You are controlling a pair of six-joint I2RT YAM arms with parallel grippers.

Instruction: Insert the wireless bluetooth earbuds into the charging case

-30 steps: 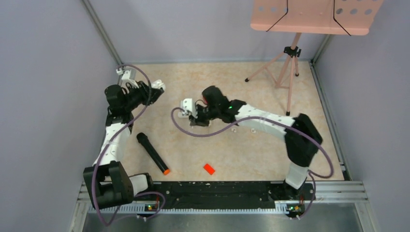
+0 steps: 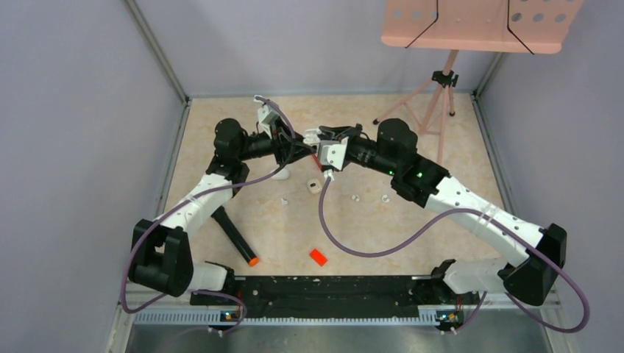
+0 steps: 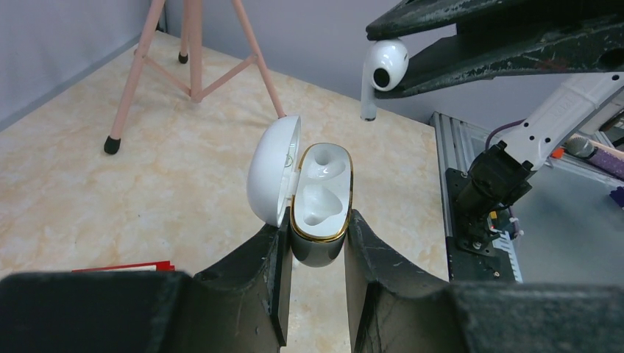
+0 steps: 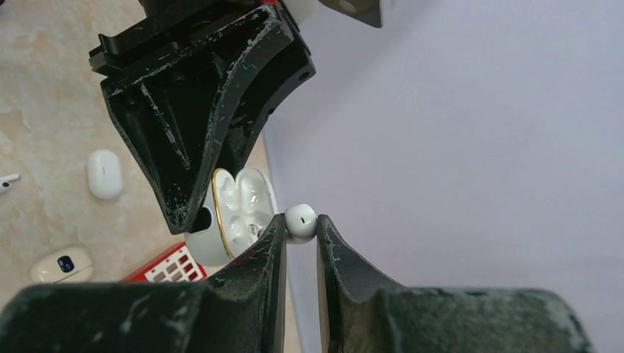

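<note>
My left gripper is shut on the charging case (image 3: 321, 193), held upright with its lid open and two empty-looking white wells facing up. My right gripper is shut on a white earbud (image 4: 301, 218). In the left wrist view the earbud (image 3: 384, 65) hangs stem down between the right fingertips, above and right of the case, apart from it. In the right wrist view the case (image 4: 229, 218) is just left of and behind the earbud. Seen from the top, both grippers meet over the table's middle.
On the table (image 2: 390, 228) lie a black microphone (image 2: 232, 232), a red card (image 2: 318, 257), small white pieces and other cases (image 4: 104, 173). A pink stand (image 2: 441, 118) stands at back right. The front middle is mostly clear.
My left gripper has moved right with the case towards the middle. The right arm has risen from low over the table and swung to meet it, now carrying the earbud beside the case.
</note>
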